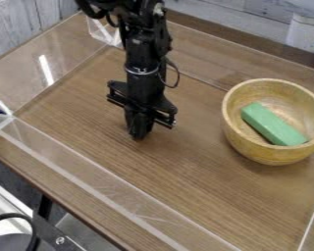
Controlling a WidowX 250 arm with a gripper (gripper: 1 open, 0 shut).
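The black robot gripper (pixel 140 123) reaches down from the top centre to low over the wooden table, left of a yellow bowl (pixel 239 145). Its fingertips are small and dark, and I cannot tell how far apart they are or whether anything is between them. A green block (pixel 274 125) lies inside the bowl.
The tabletop (pixel 146 186) is mostly clear around the arm and toward the front. A pale edge strip runs along the lower left, with cables beyond it at the bottom left corner. A small blue object shows at the far right edge.
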